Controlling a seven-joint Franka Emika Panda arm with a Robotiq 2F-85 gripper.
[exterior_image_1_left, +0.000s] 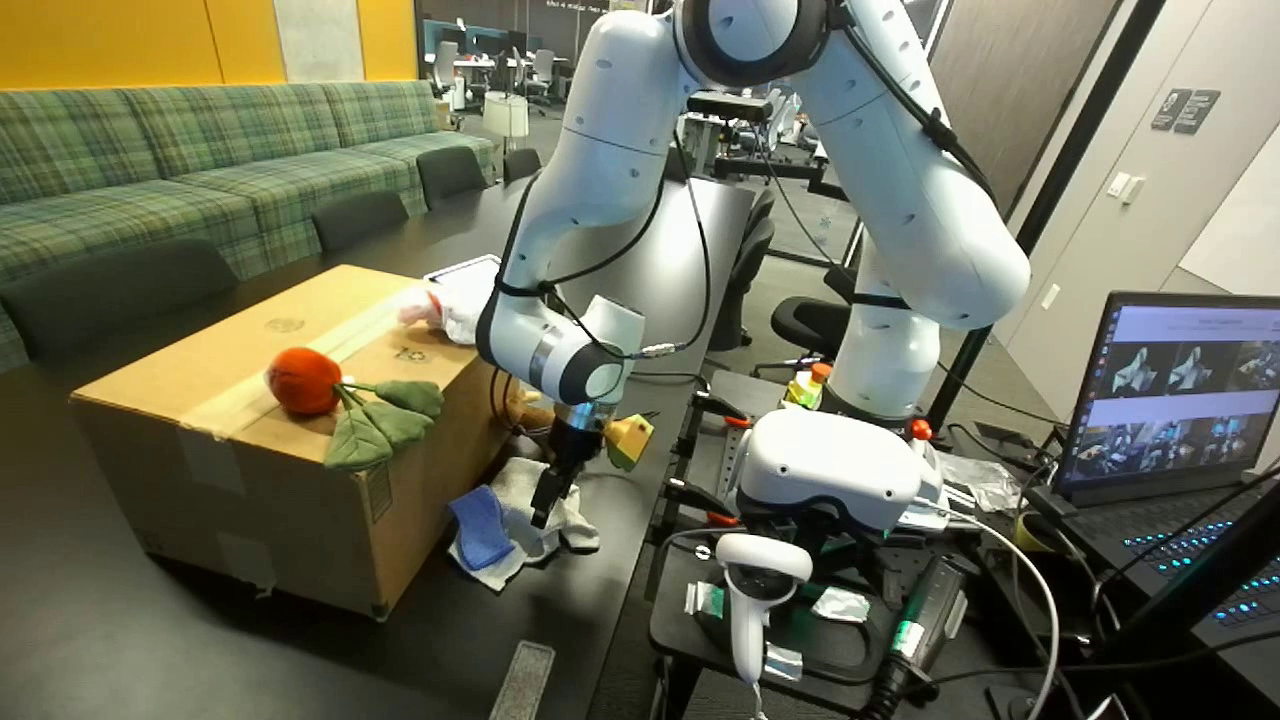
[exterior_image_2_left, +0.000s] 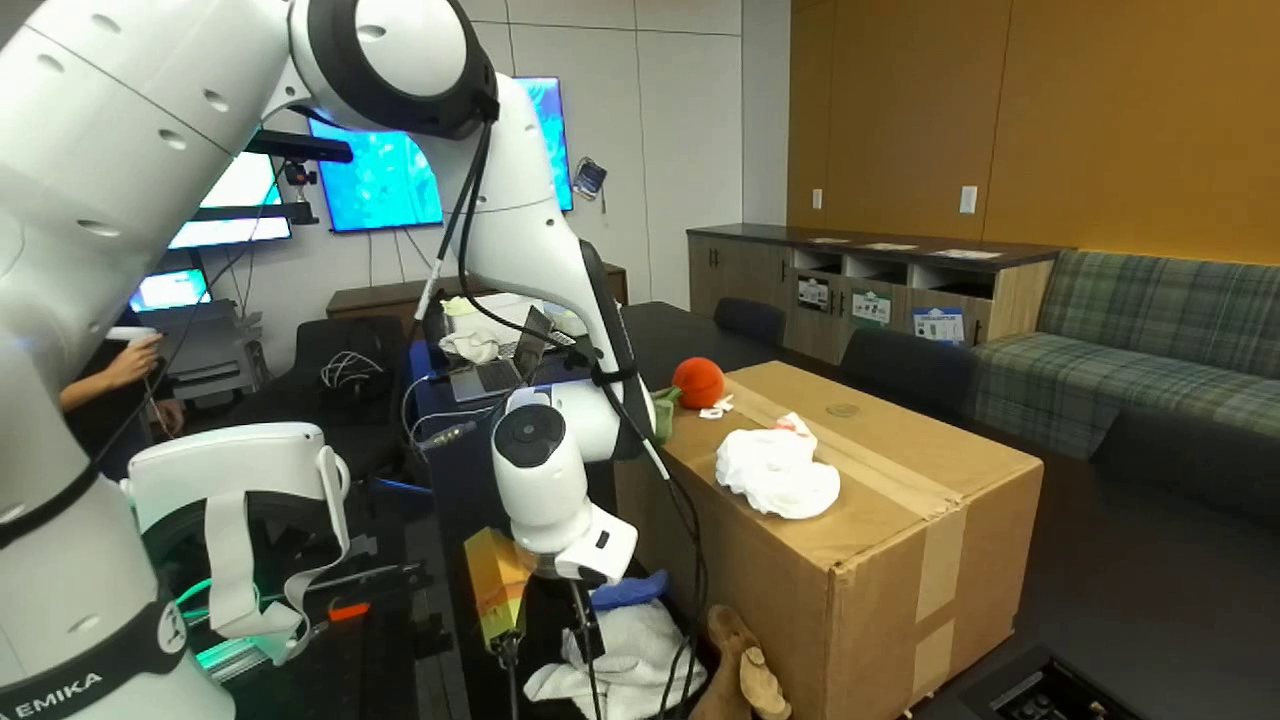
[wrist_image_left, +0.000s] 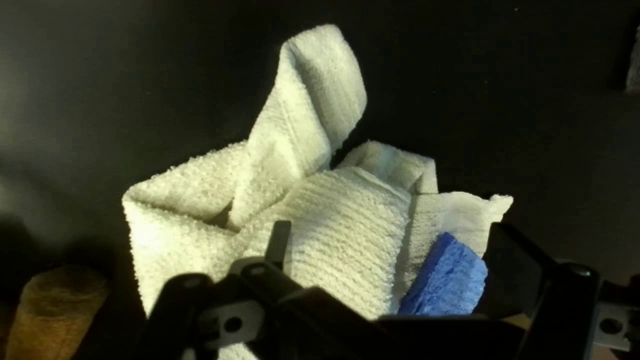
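Note:
A crumpled white cloth lies on the dark table, its folds spread beneath my gripper. On its edge rests a blue cloth or sponge, near the right finger in the wrist view. The left finger shows over the white ribbed part. My fingers stand wide apart and hold nothing. From exterior view 1, the gripper points down over the white cloth, with the blue piece to its left. Whether the fingertips touch the cloth cannot be told.
A large cardboard box stands close beside the cloths, bearing a red plush flower and a white bundle. A brown object lies at the box's foot. Bare table lies in front, around a grey strip.

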